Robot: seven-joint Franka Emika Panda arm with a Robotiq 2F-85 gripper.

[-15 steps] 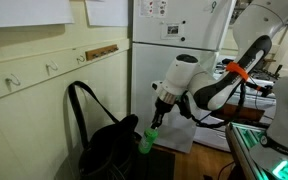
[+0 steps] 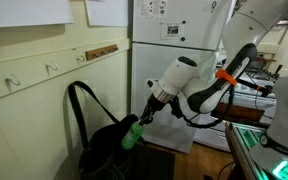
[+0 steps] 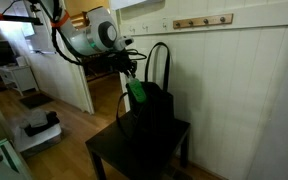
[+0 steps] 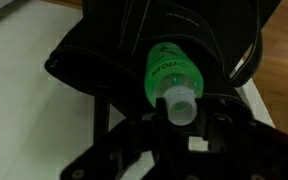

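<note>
A green bottle [image 2: 132, 136] with a pale cap hangs tilted below my gripper [image 2: 143, 118], which is shut on its top end. In the second exterior view the bottle [image 3: 136, 90] is in front of the upper part of a black bag [image 3: 152, 112]. Seen from the wrist, the bottle's cap [image 4: 180, 104] points toward the camera and its green body [image 4: 172, 66] reaches down over the bag's dark fabric [image 4: 104, 50]. My fingers are too dark there to make out clearly. Whether the bottle's lower end is inside the bag or just over it, I cannot tell.
The bag stands on a dark low table [image 3: 112, 150] against a white wall, its strap loop [image 2: 76, 100] standing up. Wall hooks [image 2: 52, 66] are above it. A white refrigerator [image 2: 164, 70] is behind the arm.
The gripper and bottle have moved left in the first exterior view, toward the bag. The bottle has tilted only slightly more; the bag looks unmoved.
</note>
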